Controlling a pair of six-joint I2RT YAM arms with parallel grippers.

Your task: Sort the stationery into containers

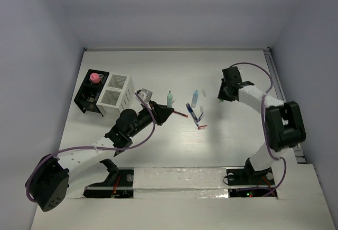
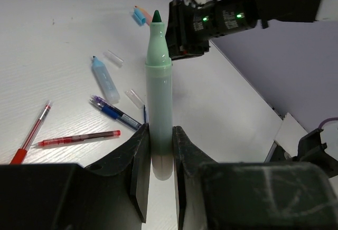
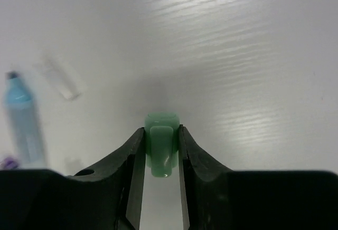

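A green marker (image 2: 159, 98) stands upright with its dark tip bare, and my left gripper is shut on its lower barrel. In the right wrist view my right gripper has a small green cap (image 3: 161, 148) between its fingertips, which touch both sides. A capless blue marker (image 1: 195, 99), blue pens (image 1: 191, 112) and red pens (image 1: 180, 114) lie on the table between the arms. Clear caps (image 2: 113, 58) are scattered near them. A light-blue cap (image 2: 139, 17) lies beyond, near the right arm.
At the far left stand a black container (image 1: 87, 91) with a pink item (image 1: 95, 77) inside and a white two-compartment container (image 1: 115, 90) beside it. Bare table (image 1: 158, 72) stretches across the back and along the front middle.
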